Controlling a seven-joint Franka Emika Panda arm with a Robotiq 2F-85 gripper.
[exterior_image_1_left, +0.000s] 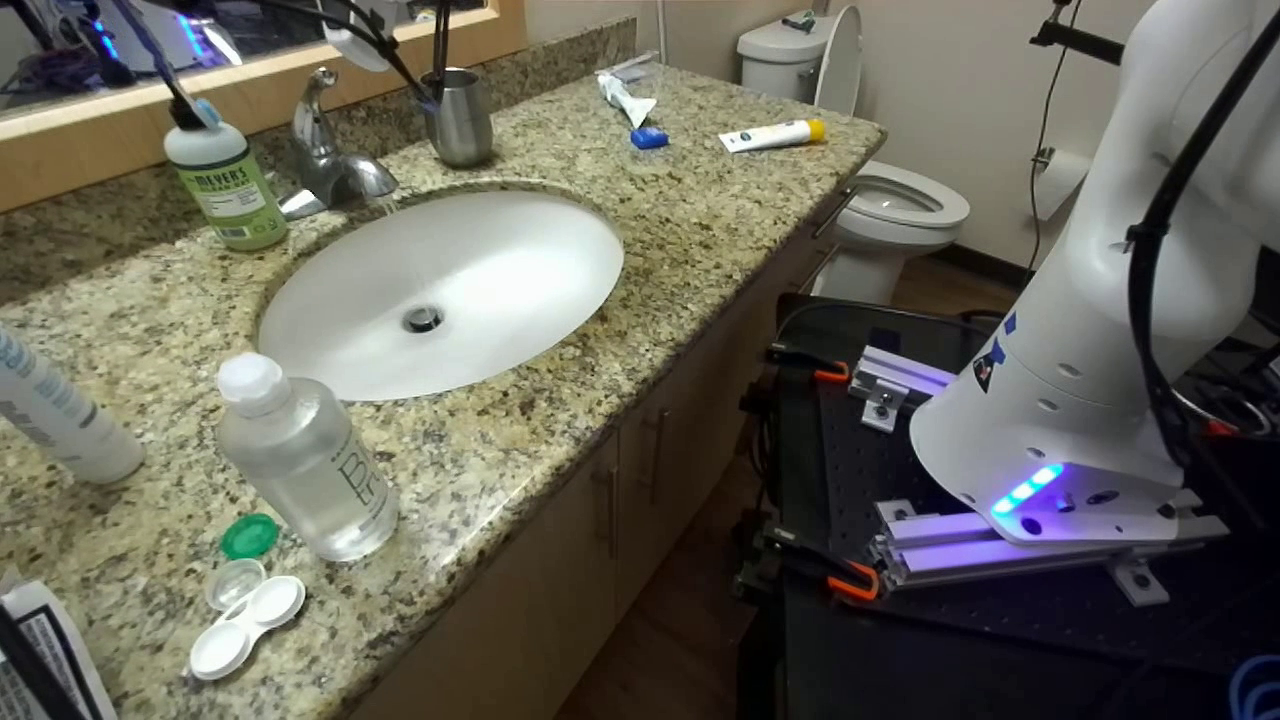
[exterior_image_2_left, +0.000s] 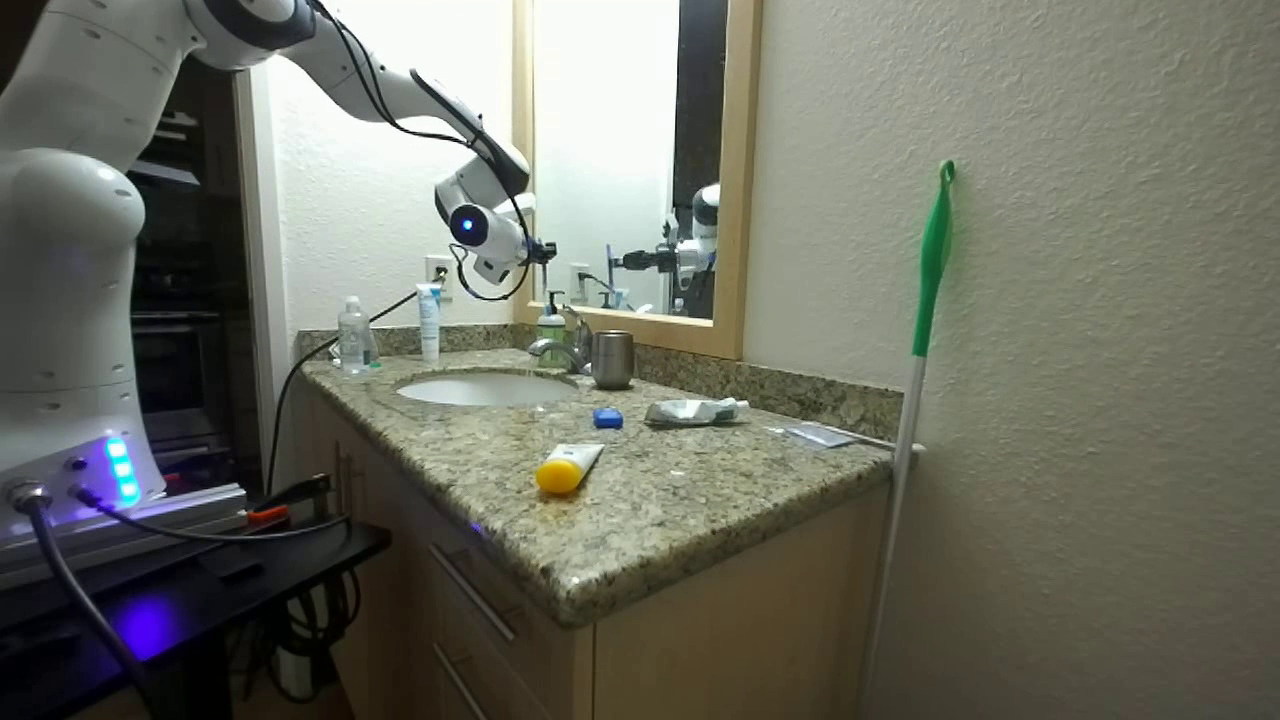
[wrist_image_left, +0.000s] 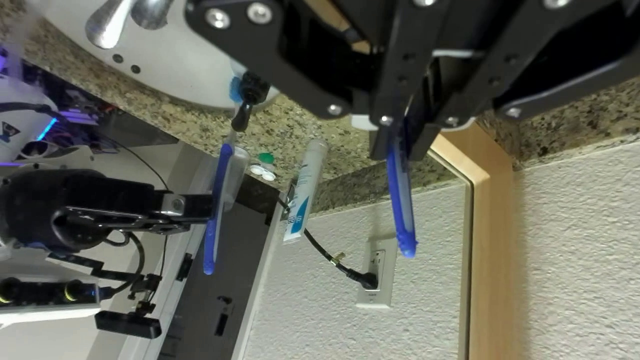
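My gripper is shut on a blue-and-white toothbrush (wrist_image_left: 400, 198); its blue handle extends down from the fingers in the wrist view. In exterior view 1 the toothbrush (exterior_image_1_left: 146, 46) slants across the top left, its lower end overlapping the pump of the green-labelled soap bottle (exterior_image_1_left: 228, 192). Whether they touch cannot be told. In exterior view 2 my gripper (exterior_image_2_left: 542, 252) hangs high beside the mirror, above the soap bottle. A steel cup (exterior_image_1_left: 459, 126) stands upright behind the sink, partly hidden by dark cables or arm parts.
Beside the white sink (exterior_image_1_left: 480, 300) stands the faucet (exterior_image_1_left: 336, 168). A clear bottle (exterior_image_1_left: 312, 468), white tube (exterior_image_1_left: 66, 414) and lens case (exterior_image_1_left: 246, 624) occupy the near counter. At the far end lie a yellow-capped tube (exterior_image_1_left: 774, 136) and blue item (exterior_image_1_left: 649, 138). The mirror (exterior_image_2_left: 624, 144) reflects my arm.
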